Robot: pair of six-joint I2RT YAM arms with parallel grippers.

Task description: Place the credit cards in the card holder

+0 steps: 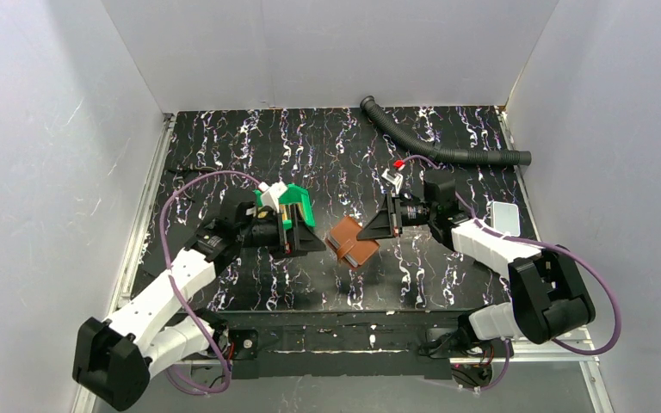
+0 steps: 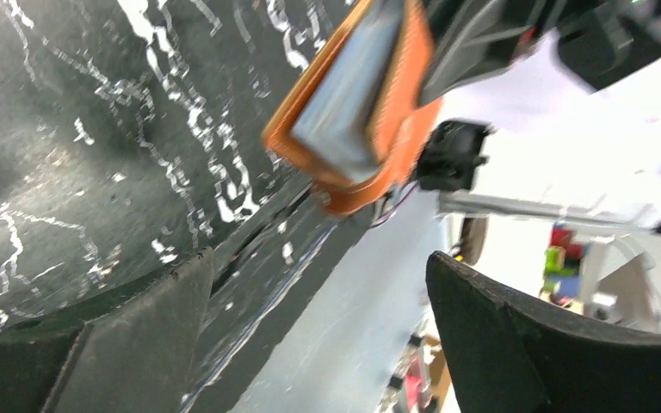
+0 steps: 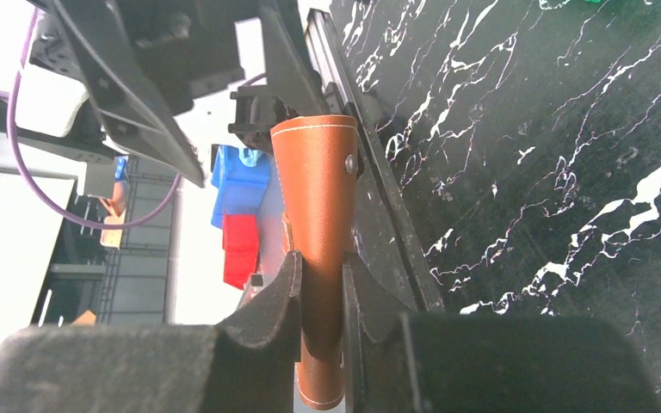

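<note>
The brown leather card holder (image 1: 354, 242) is held above the table by my right gripper (image 1: 363, 234), whose fingers are pressed on it from both sides in the right wrist view. Folded partly open, the holder (image 2: 396, 112) shows a pale, card-like surface inside in the left wrist view; whether that is one card or more, I cannot tell. Left of the holder, a short gap away, is my left gripper (image 1: 322, 244). Its fingers (image 2: 138, 323) stand wide apart with nothing between them. A green box (image 1: 307, 206) with yellowish contents sits behind the left gripper, partly covered by that arm.
A black corrugated hose (image 1: 447, 155) runs along the back right of the marbled table. At the right edge lies a white rectangular object (image 1: 505, 218). The back middle and front middle of the table are clear.
</note>
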